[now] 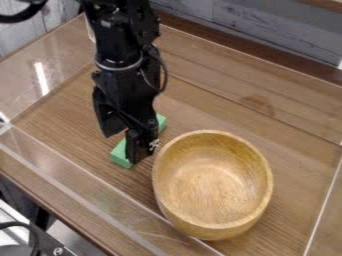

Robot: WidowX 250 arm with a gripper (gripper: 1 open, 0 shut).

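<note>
The black arm reaches down from the top centre of the camera view, with its open gripper [124, 135] low over a green block [123, 156] on the wooden table. The block is partly hidden by the gripper; whether the fingers touch it is unclear. A tan wooden bowl [211, 185], empty, sits just to the right of the block.
The wooden table [254, 100] is clear behind the bowl and to the right. Its front left edge runs diagonally at the lower left, with dark cables beyond it. A pale wall rises at the back.
</note>
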